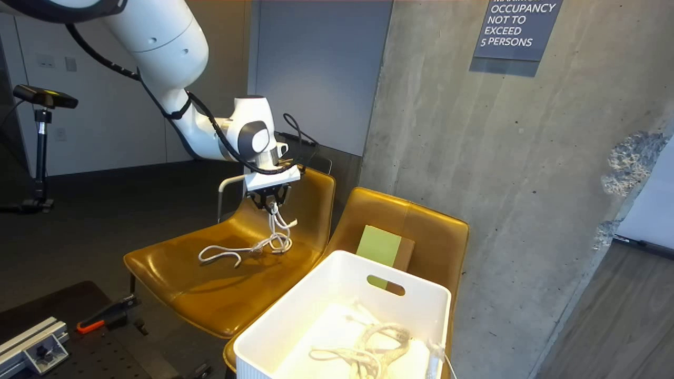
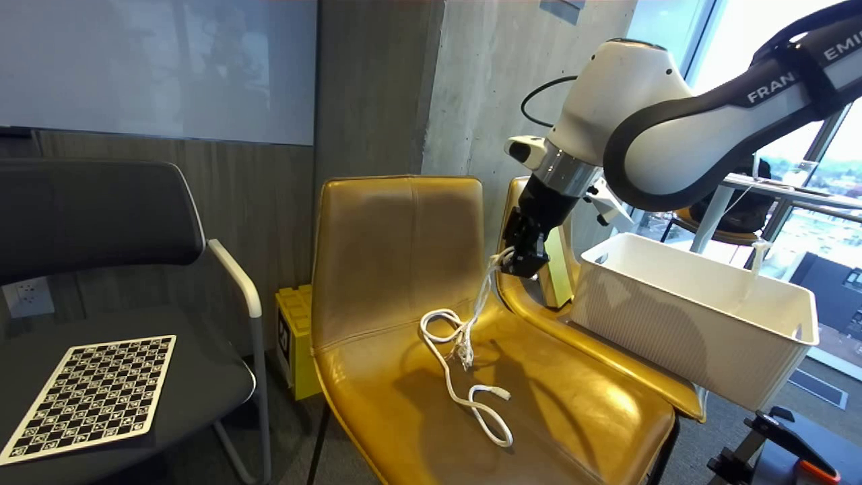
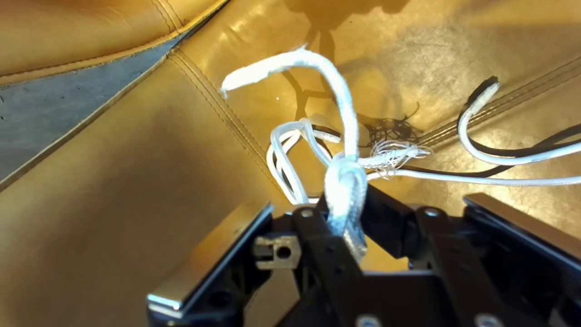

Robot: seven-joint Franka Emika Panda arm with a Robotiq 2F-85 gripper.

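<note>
A white rope [image 2: 452, 374] hangs from my gripper [image 2: 507, 260] down to the seat of the tan leather chair [image 2: 404, 259]. Its lower loops and an end rest on the seat. In the wrist view the fingers are shut on a bunched part of the rope [image 3: 346, 188], and one free end curls up and over to the left. A frayed tuft [image 3: 395, 155] shows beside it. From exterior view 1 my gripper [image 1: 270, 201] stands above the seat, with the rope [image 1: 278, 235] trailing beneath it.
A white bin [image 1: 297, 309] stands on the neighbouring tan chair, with cream rope [image 1: 379, 350] inside. Behind it a green and brown box [image 1: 379, 245] leans on the backrest. A dark chair holding a checkered board [image 2: 93, 396] is at the left of exterior view 2.
</note>
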